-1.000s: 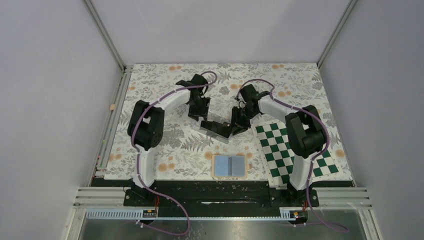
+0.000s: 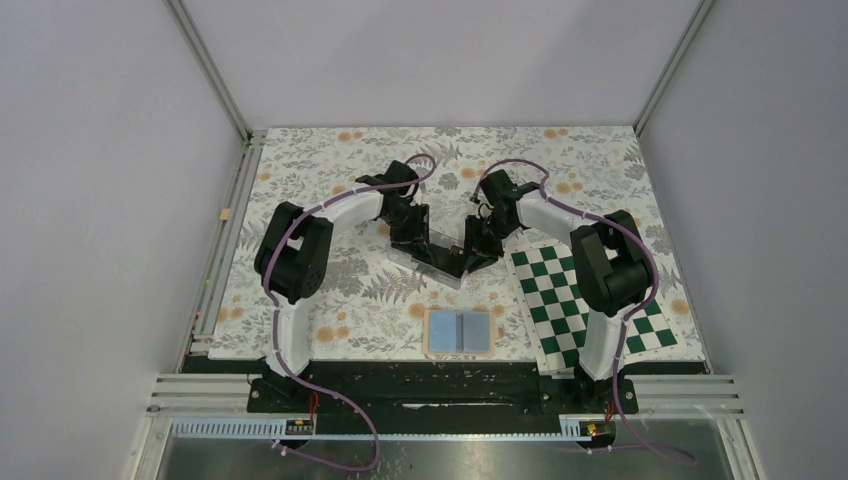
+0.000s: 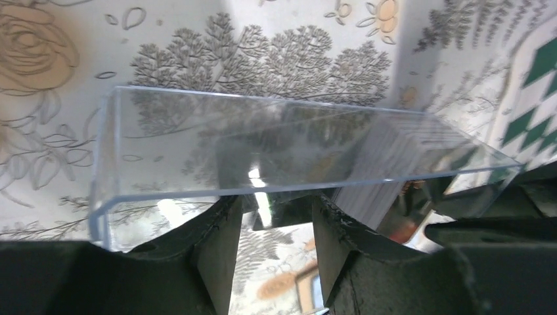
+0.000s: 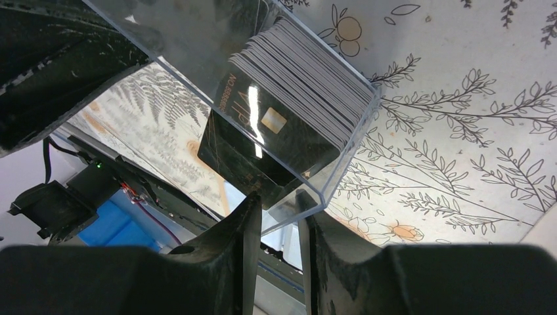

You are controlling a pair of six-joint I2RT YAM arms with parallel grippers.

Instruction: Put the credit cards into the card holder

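Note:
Between my two arms a clear box (image 2: 437, 277) sits on the patterned cloth, angled. Inside it stand black cards (image 4: 299, 138), packed in a row at the right end with their pale edges up. Another dark card (image 3: 259, 164) shows through the clear wall in the left wrist view. My left gripper is open over the box, its fingertips close to a long wall, nothing visibly held. My right gripper stands partly open at the box's right end, a box corner just beyond its fingertips; whether they touch the wall I cannot tell.
A wooden-edged tray with two blue sections (image 2: 459, 332) lies near the front edge. A green-and-white checkered board (image 2: 565, 290) is at the right, beneath the right arm. Cloth at the back and front left is clear.
My left gripper has moved right and toward the front, over the box. The clear box has shifted slightly to the right. The right arm looks nearly still.

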